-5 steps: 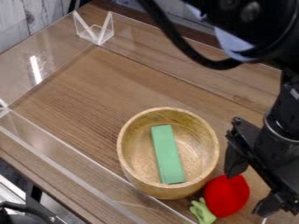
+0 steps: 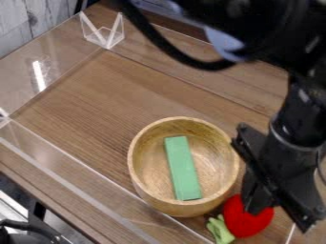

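Observation:
A large black gripper (image 2: 261,176) fills the right side, its fingers pointing down beside a wooden bowl (image 2: 147,143) and above a red strawberry-like object (image 2: 249,217) with green leaves at the bottom right. Whether the fingers are open or shut is hard to tell, and the red object is partly hidden by them. Inside the bowl lies a green rectangular block (image 2: 181,167).
A clear plastic piece (image 2: 105,30) stands at the back left. The wooden table (image 2: 83,105) is mostly bare to the left and behind the bowl, with a clear edge strip along the lower left.
The gripper has shifted and changed pose slightly over the red object, with its fingertips at a different place. The bowl and block have not moved.

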